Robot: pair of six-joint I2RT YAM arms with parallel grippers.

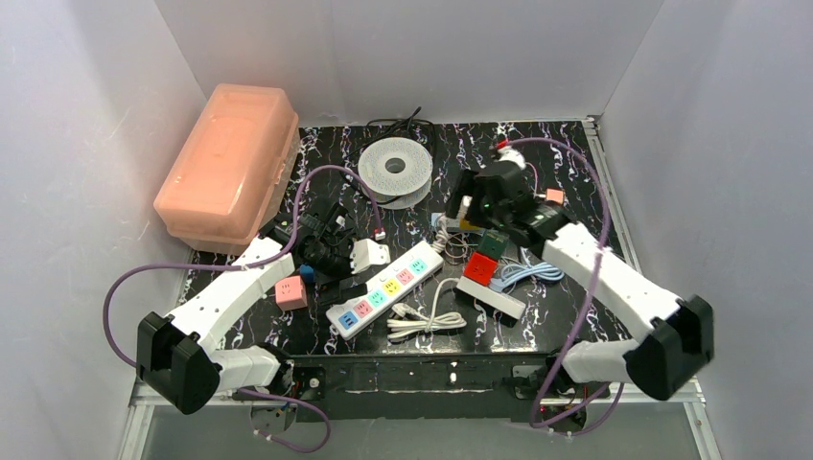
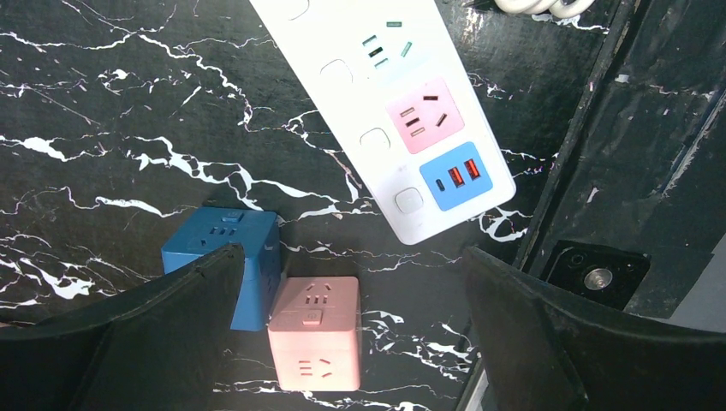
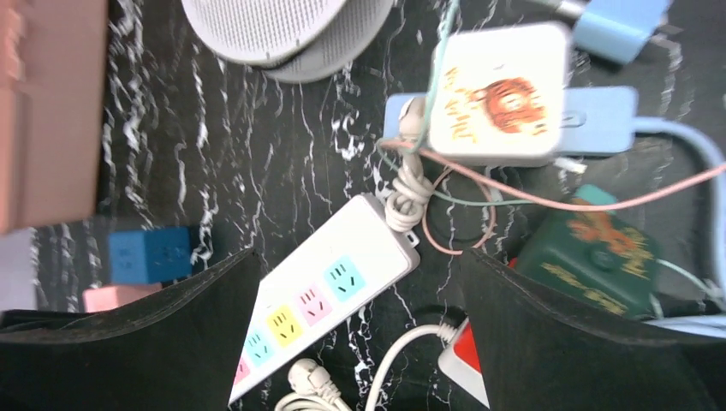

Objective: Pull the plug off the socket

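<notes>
A white power strip [image 1: 383, 287] with coloured sockets lies diagonally at table centre. My left gripper is open above its USB end, beside a blue cube socket [image 2: 214, 235] and a pink cube socket [image 2: 312, 334]. My right gripper is open, high over the strip's far end, where a coiled white cord [image 3: 404, 197] lies. Above that in the right wrist view are a light blue strip [image 3: 597, 120] with a boxy white-topped piece [image 3: 496, 94] and a blurred green block [image 3: 582, 257]. Whether any plug sits in a socket there is unclear.
A peach storage box [image 1: 220, 163] fills the back left, and a spool [image 1: 393, 168] sits at the back. A red block [image 1: 479, 268], a pale bar [image 1: 494, 297] and a blue cable [image 1: 537, 271] crowd the right-centre. Walls surround the table on three sides.
</notes>
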